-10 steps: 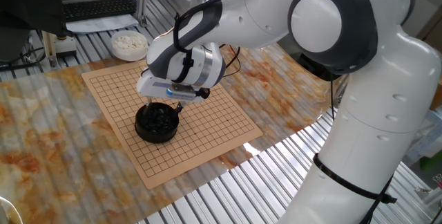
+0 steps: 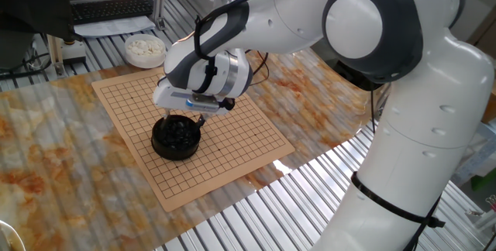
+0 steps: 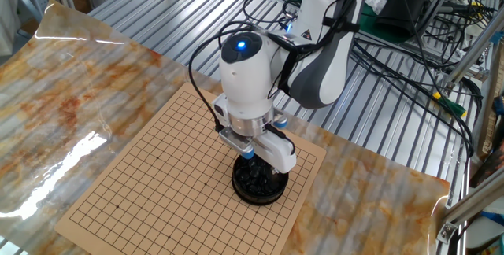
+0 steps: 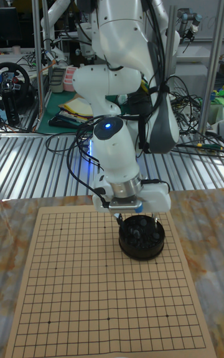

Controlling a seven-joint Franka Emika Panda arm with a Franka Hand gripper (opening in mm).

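A round black bowl [image 2: 176, 148] filled with black stones [image 4: 140, 230] stands upright on the tan gridded board [image 4: 66, 278]. Over the bowl, my gripper [image 4: 138, 219] points down with its fingers spread wide apart. One of the fingers [image 4: 119, 218] is just outside the bowl's rim in exterior view 3, while the other comes down over the bowl's opposite side. The tips are partly hidden in exterior view 2, and whether they touch the rim or the stones cannot be made out. Nothing shows clamped between the fingers.
A white bowl of white stones [image 2: 146, 49] sits beyond the board, near a keyboard [image 2: 112, 8]. The marbled sheet [image 3: 142, 66] around the board is largely clear. Cables [image 3: 409, 90] lie on the slatted metal table behind the arm.
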